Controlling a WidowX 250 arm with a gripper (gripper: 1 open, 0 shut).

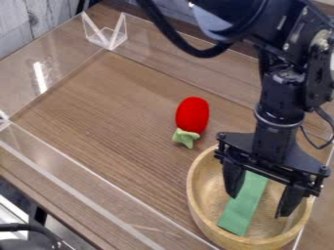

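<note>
My gripper (263, 183) hangs open over a round beige bowl (206, 201) at the lower right, one black finger on each side. In the bowl, between and below the fingers, lies a flat green object (241, 209). A red oval object (192, 114) sits on the table left of the gripper, with a small pale green piece (186, 139) at its lower end.
The wooden table (85, 146) is mostly clear across the left and middle. A clear plastic item (104, 31) stands at the top left. The arm fills the right side above the bowl.
</note>
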